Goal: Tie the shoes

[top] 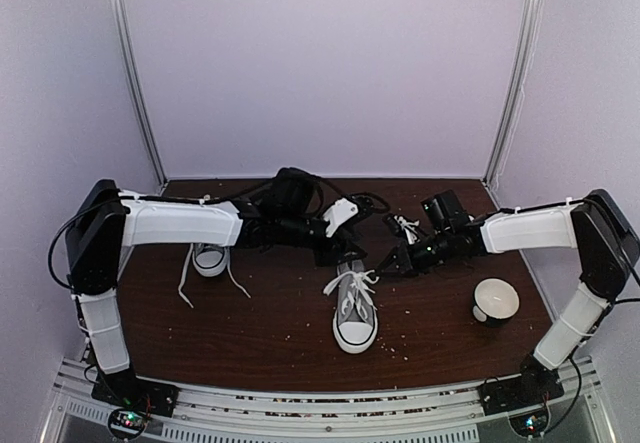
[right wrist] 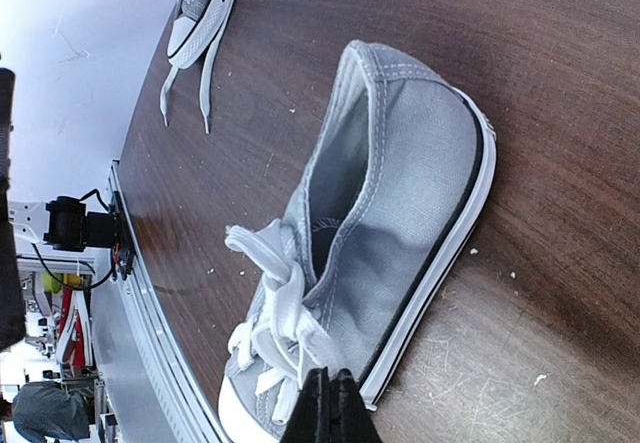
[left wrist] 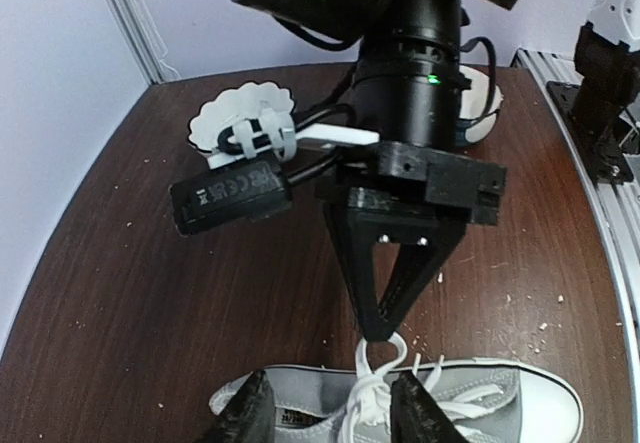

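Note:
A grey shoe (top: pixel 356 308) with a white toe stands at the table's middle. Its white laces (top: pixel 353 282) are crossed in a knot with loops spreading to both sides. In the left wrist view my right gripper is shut, tips at a lace loop (left wrist: pixel 397 346) beside the shoe. The right wrist view shows its shut fingers (right wrist: pixel 340 403) against the lace. Over the shoe's opening hangs my left gripper, its fingers spread and nothing seen gripped between them. A second grey shoe (top: pixel 211 259) with loose laces lies at the left, partly hidden by my left arm.
A white-rimmed cup (top: pixel 495 301) stands to the right of the shoe, under the right arm. Small white crumbs lie on the dark table (top: pixel 270 333). Room is free in front of both arms.

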